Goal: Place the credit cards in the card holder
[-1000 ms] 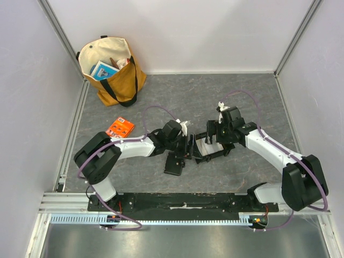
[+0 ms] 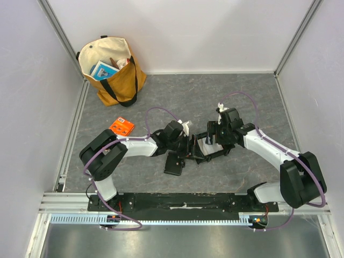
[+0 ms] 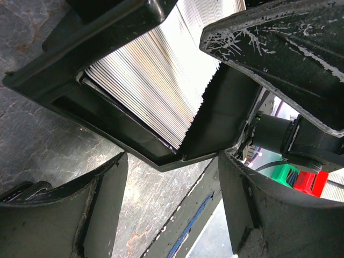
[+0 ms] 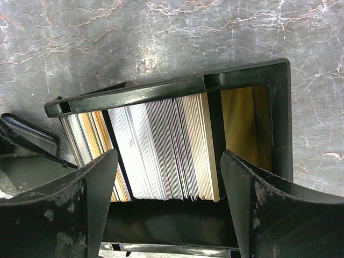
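Note:
The black card holder (image 4: 280, 123) lies mid-table, packed with upright cards (image 4: 161, 145) in white, grey, cream and orange bands; its right end in the right wrist view holds a gold-brown card. My left gripper is open beside the holder's end, nothing visible between its fingers. My right gripper hangs over the card rows, part open, with cards visible below between its fingers; whether it touches them I cannot tell. A dark flat pad (image 2: 173, 165) lies below the left gripper.
An orange packet (image 2: 121, 127) lies to the left, and a yellow-black bag (image 2: 110, 64) with items stands at the back left. The back middle and front right of the table are clear.
My left gripper and arm have shifted slightly to the right, toward the holder. The right arm has moved very little.

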